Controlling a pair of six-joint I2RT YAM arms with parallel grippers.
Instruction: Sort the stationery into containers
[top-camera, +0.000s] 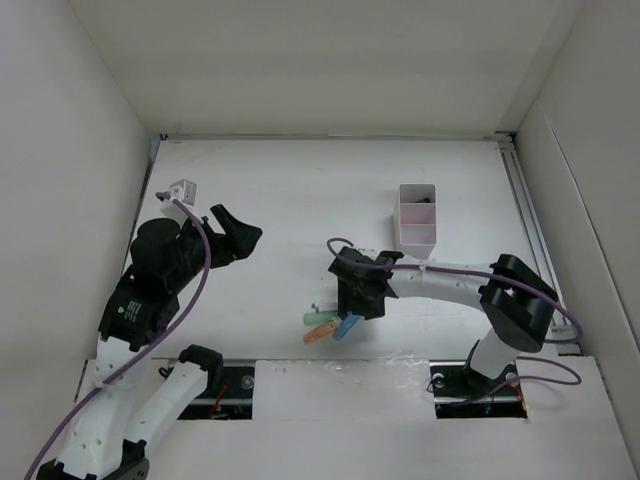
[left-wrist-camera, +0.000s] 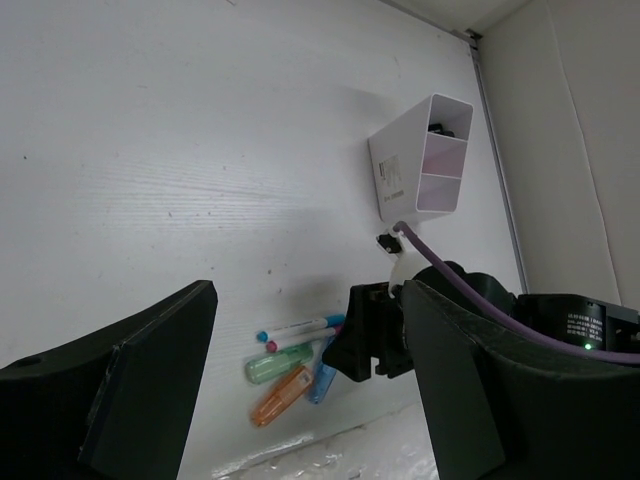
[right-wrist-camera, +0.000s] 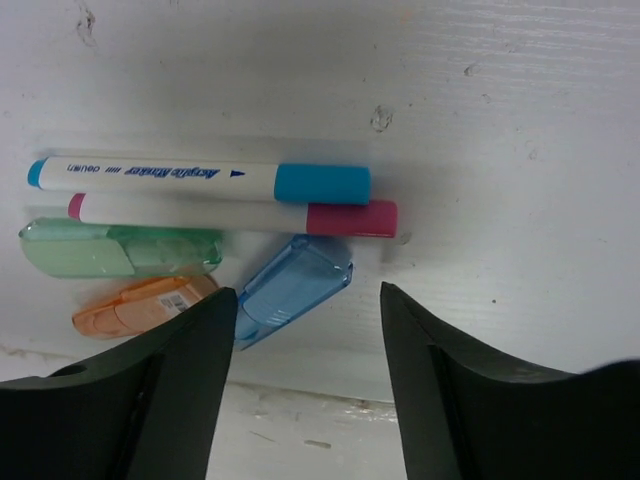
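A teal-capped marker (right-wrist-camera: 322, 183), a pink-capped marker (right-wrist-camera: 351, 219), a green highlighter (right-wrist-camera: 115, 249), an orange highlighter (right-wrist-camera: 130, 315) and a blue highlighter (right-wrist-camera: 290, 281) lie grouped on the table's front part. My right gripper hangs open just over them, the blue highlighter by its left finger. My left gripper (top-camera: 234, 225) stands open, raised at the left, nothing visible between its fingers. The white three-compartment container (top-camera: 415, 230) stands at the back right, a dark item (left-wrist-camera: 440, 129) in one end compartment.
The table's middle and back left (top-camera: 270, 190) are clear. Walls enclose the back and sides; the front edge lies just below the stationery.
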